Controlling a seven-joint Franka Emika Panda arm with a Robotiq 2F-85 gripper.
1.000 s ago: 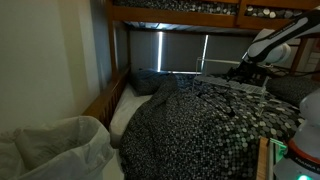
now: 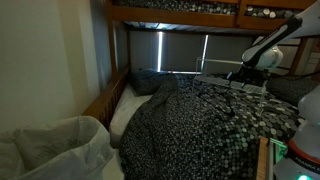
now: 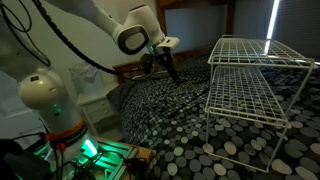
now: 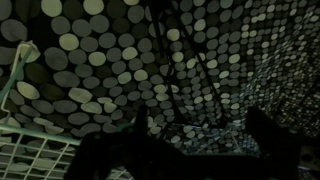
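Note:
My gripper (image 3: 174, 60) hangs in the air above a bed, its dark fingers apart. In the wrist view the fingers (image 4: 141, 124) stand wide of each other with no object between them. A patterned cover with pale and grey round spots (image 4: 110, 60) lies below. Thin dark straps or cords (image 4: 170, 75) run across that cover; what they belong to is too dark to tell. Beside the gripper, to its right in exterior view 2, stands a white wire rack (image 3: 262, 53) with two shelves.
The rack also shows at the lower left of the wrist view, close to the gripper. A bunk's wooden rail (image 2: 190, 16) crosses overhead. A white bin or bag (image 2: 60, 145) stands at the near left. The middle of the bed cover (image 2: 175, 125) is clear.

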